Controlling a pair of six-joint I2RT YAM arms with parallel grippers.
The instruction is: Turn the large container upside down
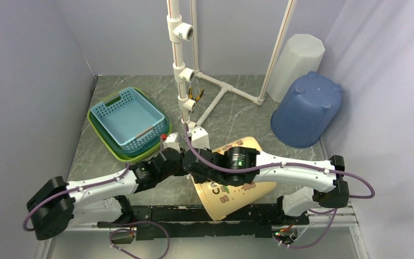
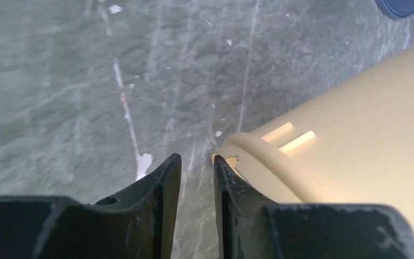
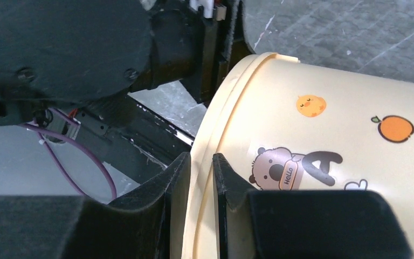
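Observation:
The cream container (image 1: 240, 197), printed with letters and cartoon stickers, lies on its side at the front middle in the top view, mostly under my right arm. In the left wrist view its curved rim (image 2: 264, 162) is at my left gripper; the right finger touches the rim, and whether anything is pinched is unclear. In the right wrist view my right gripper is over the banded rim (image 3: 232, 102), its fingers somewhat apart with the rim band behind them. The top view mostly hides both grippers.
Stacked baskets (image 1: 129, 121) sit at back left. A white pipe stand (image 1: 215, 108) with pliers (image 1: 195, 94) beside it stands at the back middle. An upturned blue bucket (image 1: 307, 110) and a white bin (image 1: 292, 62) are at right, beside the wall.

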